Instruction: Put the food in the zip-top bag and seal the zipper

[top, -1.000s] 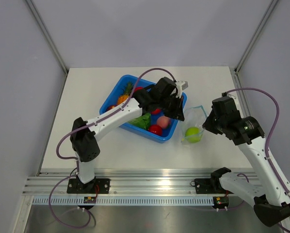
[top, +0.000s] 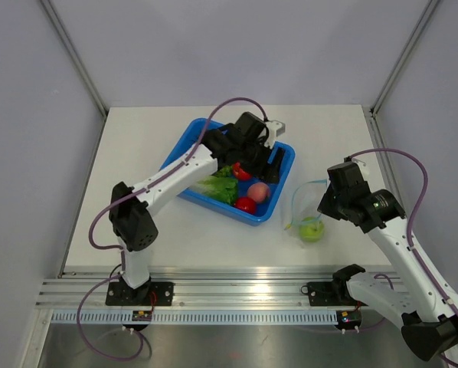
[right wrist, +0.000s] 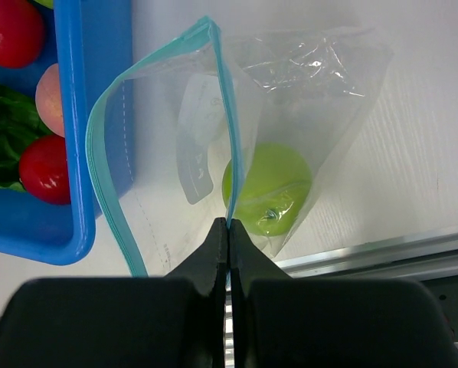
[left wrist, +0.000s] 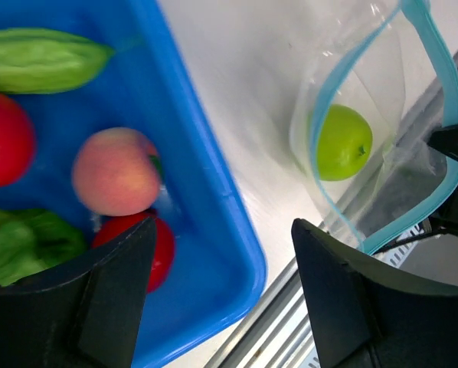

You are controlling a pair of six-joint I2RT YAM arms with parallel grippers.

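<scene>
A clear zip bag with a teal zipper rim (right wrist: 110,176) gapes open over the table, and a green apple (right wrist: 273,190) lies inside it. My right gripper is shut on one side of that rim. Over the blue bin (top: 184,138), my left gripper (top: 273,165) stands open with nothing between its fingers. Below it in the bin sit a peach (left wrist: 116,172), a red tomato (left wrist: 156,249), another red fruit (left wrist: 5,139) and a green pepper-like vegetable (left wrist: 41,60).
Leafy lettuce (top: 216,188) is also in the bin. A metal rail (top: 237,280) runs along the table's front edge. White table (top: 137,230) is bare to the bin's left and in front of it.
My left gripper was by the bin's right edge near the bag; it is now farther left over the bin, with its fingers open. The right gripper has shifted slightly left, and the bag moved with it.
</scene>
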